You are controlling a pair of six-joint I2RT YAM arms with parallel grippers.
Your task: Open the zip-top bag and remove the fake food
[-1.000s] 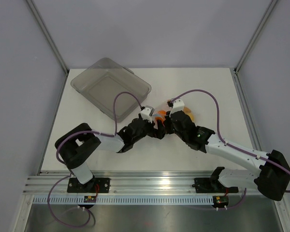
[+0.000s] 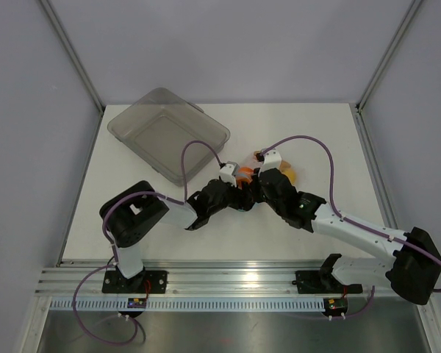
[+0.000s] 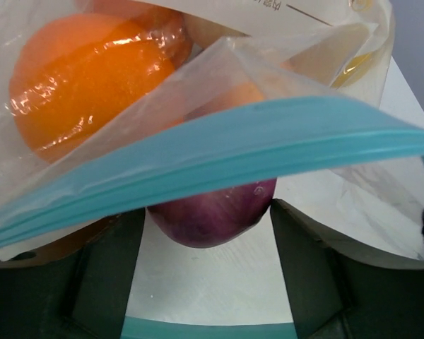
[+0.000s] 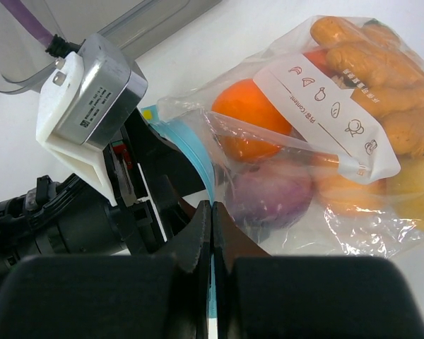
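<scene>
The clear zip top bag (image 4: 353, 219) holds orange (image 3: 85, 78), purple (image 4: 268, 194), brown (image 4: 374, 56) and yellow (image 4: 417, 198) fake food, under a white label. Its blue zip edge (image 3: 198, 155) runs across the left wrist view. My left gripper is part open inside the bag's mouth, its fingertips at either side of a purple piece; a firm hold cannot be told. My right gripper is shut on the blue zip edge, which runs down between its fingers. In the top view both grippers meet over the bag.
An empty clear tray (image 2: 162, 132) stands at the back left, near the left arm. The white table (image 2: 316, 125) is clear at the back right and front. Metal rails border it.
The right arm is nearly unchanged.
</scene>
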